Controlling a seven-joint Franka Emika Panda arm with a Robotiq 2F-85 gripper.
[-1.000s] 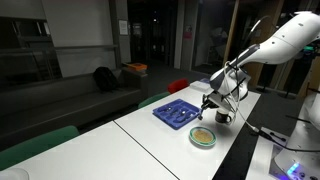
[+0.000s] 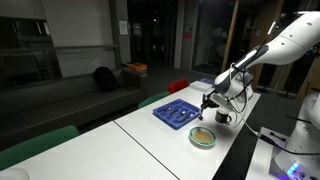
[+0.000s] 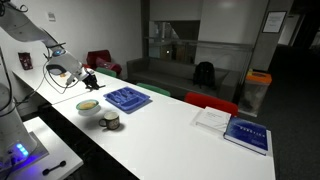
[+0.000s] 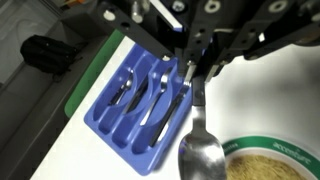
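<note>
In the wrist view, a metal spoon [image 4: 201, 155] hangs with its bowl outward, its handle end between the fingers of my gripper, which is shut on it. A blue cutlery tray [image 4: 140, 156] lies beyond, with several utensils in its compartments. To the spoon's right is a green-rimmed bowl [image 4: 300, 150] with tan contents. In the first exterior view my gripper [image 2: 206, 105] is near the right end of the tray [image 2: 172, 113], above and behind the bowl [image 2: 202, 136]; the spoon is too small to make out there.
A mug [image 3: 110, 120] stands on the table near the bowl. Farther along lie a blue book [image 3: 246, 134] and a white one [image 3: 211, 121]. Much of the white table [image 2: 110, 150] left of the tray is bare.
The arm has shifted slightly in the first exterior view, while the gripper stays near the tray's right end. The tray, bowl and mug stand where they were.
</note>
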